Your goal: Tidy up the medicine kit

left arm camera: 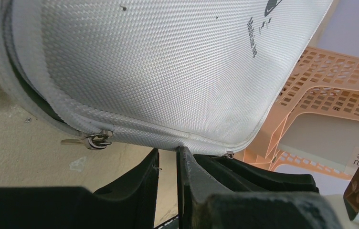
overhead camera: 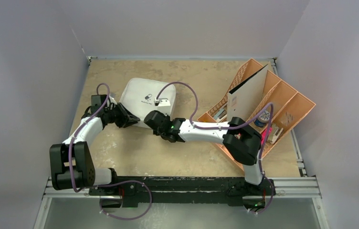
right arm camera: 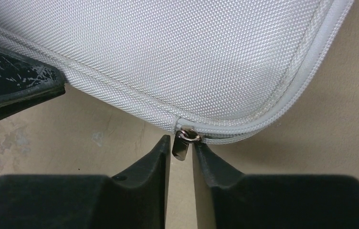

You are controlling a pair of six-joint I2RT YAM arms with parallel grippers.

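The white fabric medicine kit (overhead camera: 142, 98) lies closed on the table, a pill logo on its lid. My left gripper (overhead camera: 134, 119) is shut at its front-left edge, fingertips against the zipped rim; what is between them is hard to see. In the left wrist view a zipper pull (left arm camera: 96, 140) hangs left of those fingers. My right gripper is part open at the front-right corner, its fingertips either side of a metal zipper pull (right arm camera: 182, 145).
A peach divided organizer (overhead camera: 298, 102) fills the right side, holding a white board (overhead camera: 244, 98), a round tin and small packs. The table behind the kit is clear.
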